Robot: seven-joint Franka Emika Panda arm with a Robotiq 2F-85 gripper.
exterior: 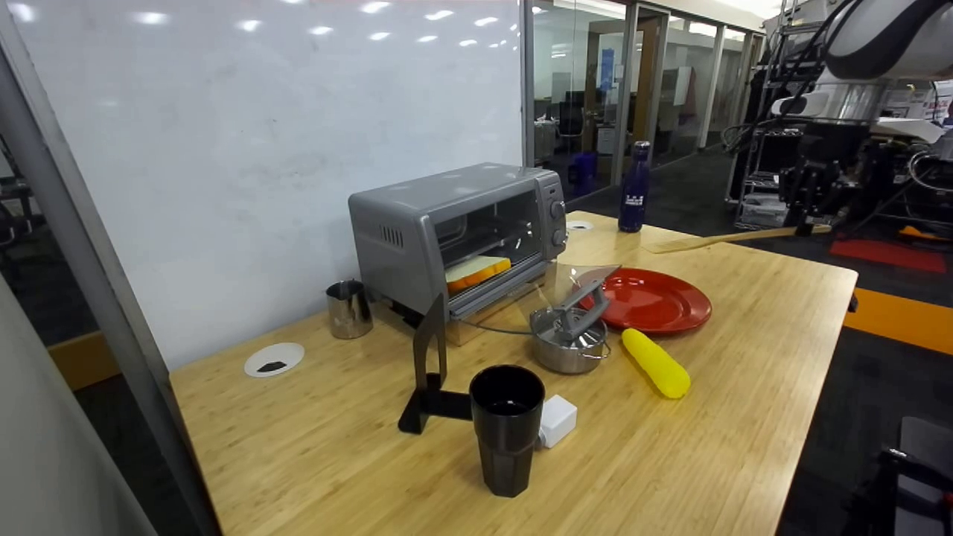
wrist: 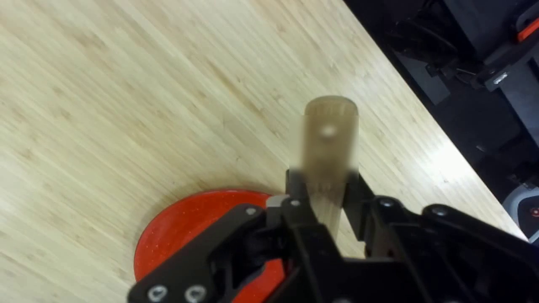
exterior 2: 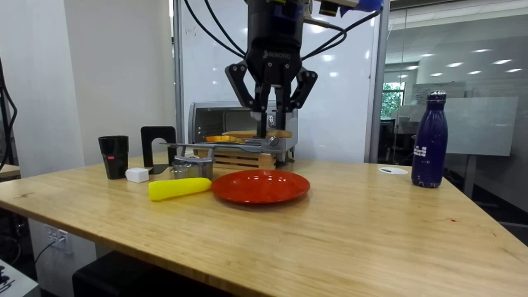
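Note:
Held in the air is a wooden spatula (exterior: 715,240), its slotted blade pointing toward the toaster oven (exterior: 456,214). My gripper (exterior 2: 271,133) is shut on its handle; in the wrist view the rounded handle end (wrist: 331,121) sticks out past the fingers. Inside the oven, whose glass door is down, a slice of bread (exterior: 478,272) lies on the rack. On the table the red plate (exterior 2: 260,186) is empty, and my gripper is above and away from it.
A lidded pot (exterior: 569,339), a yellow object (exterior: 657,362), a black cup (exterior: 506,420), a white block (exterior: 558,420) and a black stand (exterior: 430,375) crowd the oven's front side. A blue bottle (exterior 2: 429,141) stands at the far end. Open table lies around the plate's outer side.

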